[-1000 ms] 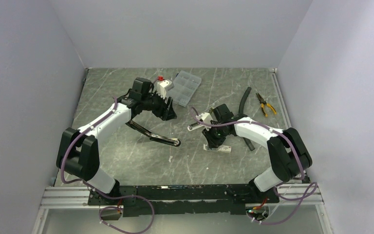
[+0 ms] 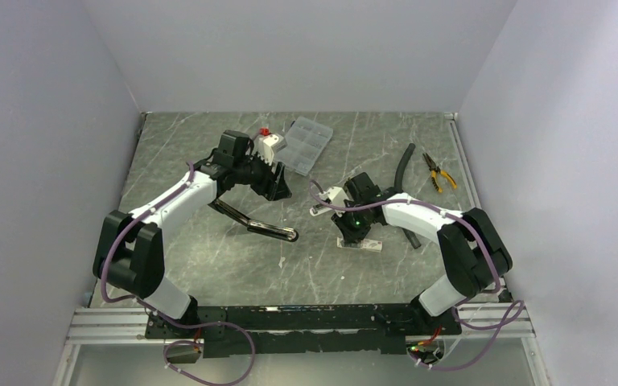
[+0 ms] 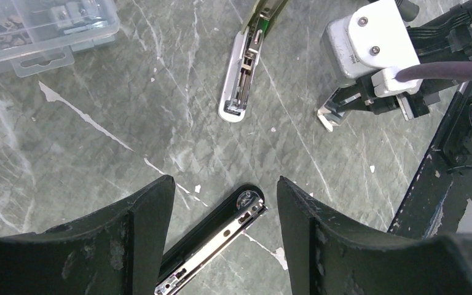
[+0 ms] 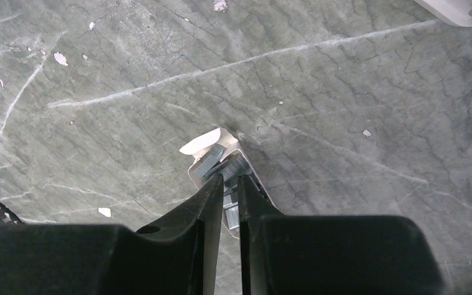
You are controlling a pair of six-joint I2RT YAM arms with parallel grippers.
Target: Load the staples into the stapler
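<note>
A small white box of grey staple strips (image 4: 211,158) lies on the table with its end flap open, under my right gripper. The right fingertips are at the strips with a narrow gap between them; whether they touch a strip, I cannot tell. In the top view the box (image 2: 372,246) is partly covered by that gripper. A stapler with a white base and green top (image 3: 236,92) lies opened out, its metal channel showing. A black stapler (image 2: 272,231) is also spread open, below my left gripper, which is open and empty.
A clear compartment case (image 2: 306,143) stands at the back. Pliers with yellow handles (image 2: 440,173) and a dark curved strip (image 2: 402,167) lie on the right, the strip partly behind my right arm. The front middle of the table is mostly free.
My right arm has shifted slightly left over the staple box. The left arm, both staplers and the box look unmoved.
</note>
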